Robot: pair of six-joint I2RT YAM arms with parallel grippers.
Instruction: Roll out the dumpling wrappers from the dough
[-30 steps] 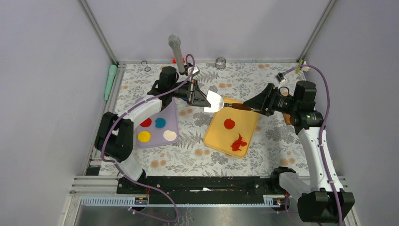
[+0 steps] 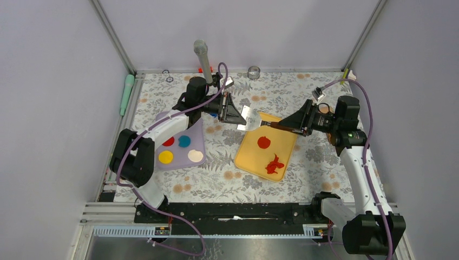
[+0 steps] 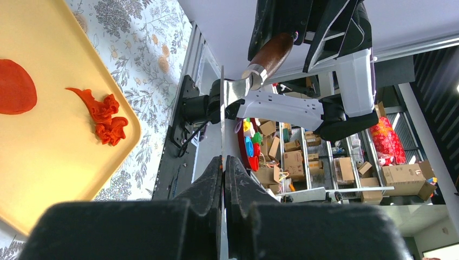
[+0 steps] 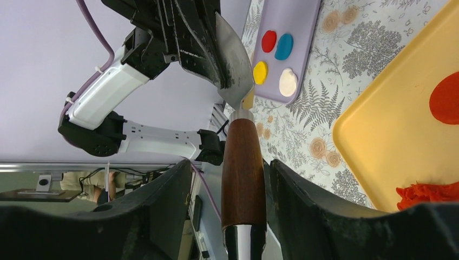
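A metal scraper with wooden handle [image 2: 282,127] [image 4: 242,168] hangs level over the yellow tray [image 2: 244,157]. My left gripper [image 2: 234,118] is shut on the edge of its blade [image 2: 250,119]. My right gripper [image 2: 300,123] surrounds the handle, its fingers standing apart from it with visible gaps at the tips. On the tray lie a flat red dough round [image 2: 264,142] and a crumpled red dough scrap [image 2: 274,164].
A lilac tray [image 2: 178,161] with several coloured dough discs is at the left. A green rolling pin [image 2: 128,92] lies beyond the table's left edge, a glass cup [image 2: 254,72] at the back. Bare table shows between the trays.
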